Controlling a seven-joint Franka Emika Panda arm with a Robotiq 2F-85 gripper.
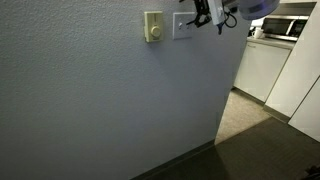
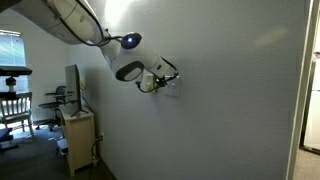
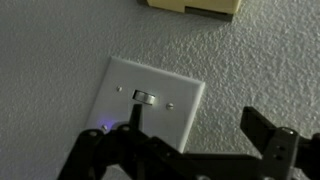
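A white switch plate [image 3: 119, 83] with one small toggle switch [image 3: 144, 97] is fixed to the grey wall; a bluish glow falls on its lower left. My gripper stands open before the wall, nothing between its fingers. Its left finger [image 3: 134, 123] covers part of the plate just below the toggle, while the right finger [image 3: 256, 127] is over bare wall. Whether either touches the surface, I cannot tell. In the first exterior view, the plate [image 1: 180, 31] is just left of the gripper.
A beige box with a round knob [image 1: 153, 27] is mounted left of the plate. Bare wall [image 1: 80, 100] extends below both. Past the wall's edge are white cabinets [image 1: 262, 70] and a microwave [image 1: 282, 27].
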